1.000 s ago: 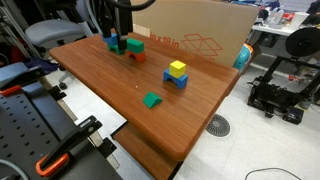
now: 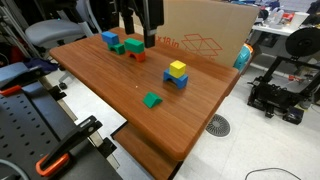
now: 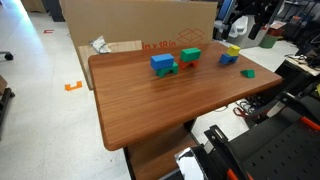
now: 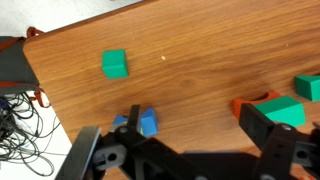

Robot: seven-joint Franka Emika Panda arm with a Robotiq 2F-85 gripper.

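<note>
My gripper (image 2: 138, 30) hangs open above the table, with nothing between its fingers. In exterior view 1 it overlaps the area of a green block (image 2: 134, 45) that rests on a red one (image 2: 139, 56). A yellow block (image 2: 178, 69) sits on a blue block (image 2: 176, 82) to the right. Nearer the front lies a lone green block (image 2: 152, 100). From the wrist view, the lone green block (image 4: 115, 64) is at upper left, the blue block (image 4: 148, 122) is partly covered by the left finger, and the red block (image 4: 262, 103) shows beside the right finger.
Another blue block (image 3: 163, 62) sits on a green one (image 3: 168, 71) toward the other end of the wooden table (image 3: 120, 95). A cardboard panel (image 3: 150, 33) stands along the back. Bare wood surrounds the lone green block.
Across exterior view 1, my gripper has shifted to the right, away from the blue-and-green pair at the far left. The blocks appear unmoved.
</note>
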